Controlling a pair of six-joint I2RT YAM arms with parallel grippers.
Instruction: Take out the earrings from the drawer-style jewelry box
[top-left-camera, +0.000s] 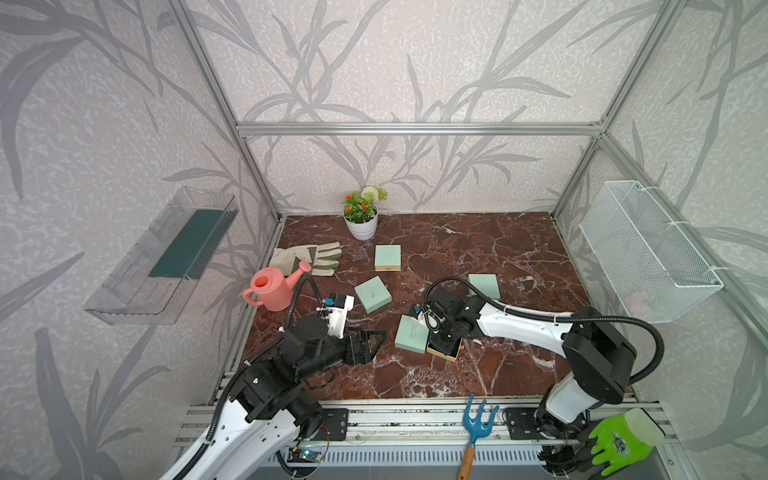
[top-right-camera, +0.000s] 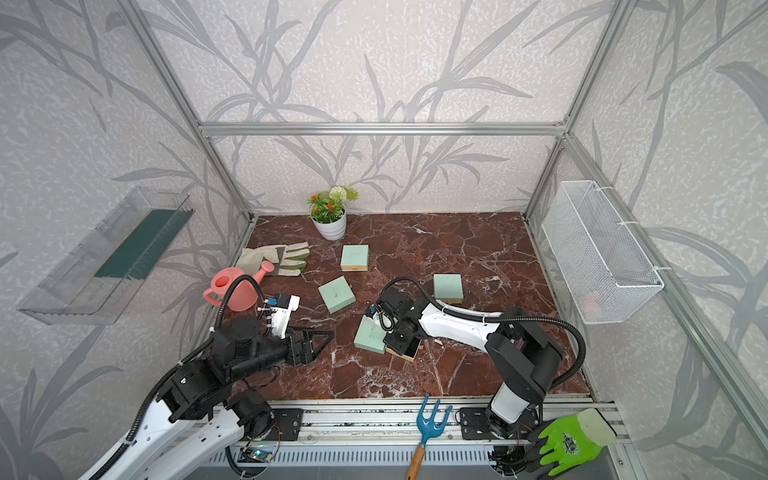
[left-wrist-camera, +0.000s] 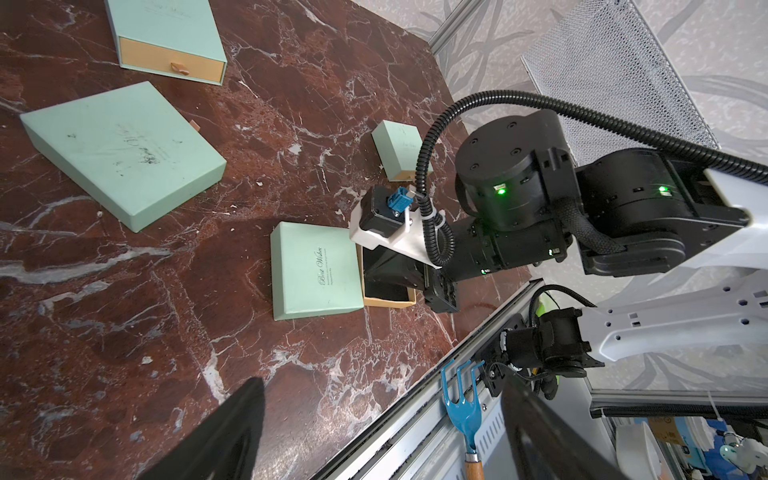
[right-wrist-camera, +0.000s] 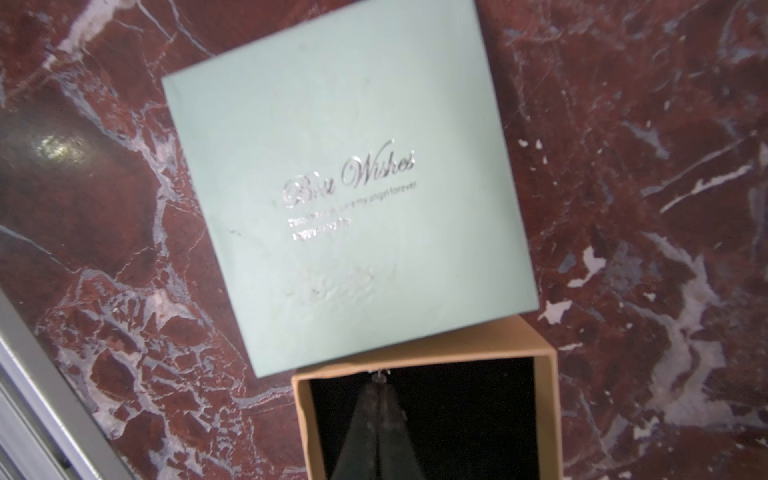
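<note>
A pale green jewelry box (right-wrist-camera: 352, 192) marked "Best Wishes" lies at the front middle of the table. Its tan drawer (right-wrist-camera: 548, 408) is pulled out at an angle, showing a black lining (right-wrist-camera: 472, 424). Over this lining, the tips of my right gripper are together near the drawer's box-side wall. A tiny silvery bit, perhaps an earring (right-wrist-camera: 379, 374), shows right at these tips; whether it is pinched cannot be told. My left gripper is open and empty, left of the box, its fingers (left-wrist-camera: 220, 440) wide apart.
Other green boxes lie behind: one at left (top-left-camera: 373, 294), one at the back (top-left-camera: 388, 257), one at right (top-left-camera: 483, 285). A pink watering can (top-left-camera: 270, 288), gloves (top-left-camera: 320, 256) and a flowerpot (top-left-camera: 363, 228) stand back left. The back right is otherwise clear.
</note>
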